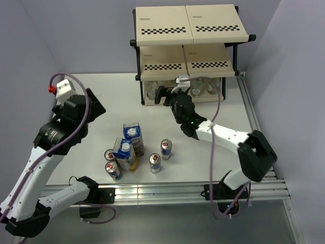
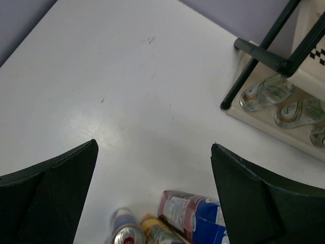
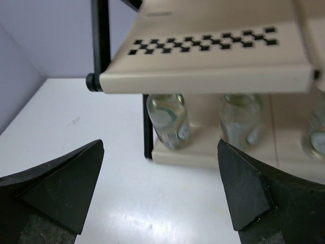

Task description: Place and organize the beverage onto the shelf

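Several clear glass bottles (image 3: 168, 121) stand in a row on the lowest tier of the cream shelf (image 1: 162, 68). Before that tier, my right gripper is open, its fingers (image 3: 58, 188) apart with nothing between them. My left gripper is also open and empty, up over the table's left side. Toward the front of the table are two blue-topped cartons (image 1: 133, 133), one holding a pineapple drink (image 1: 127, 157). Two cans (image 1: 113, 171) stand left of the cartons; a can (image 1: 155, 163) and another can (image 1: 166, 148) stand to their right.
Black posts (image 3: 148, 127) frame the shelf, and its middle tier (image 3: 203, 79) overhangs the bottles. The two upper tiers look empty. The white table (image 1: 106, 86) is bare at the back left and on the right. A metal rail (image 1: 167, 189) runs along the front.
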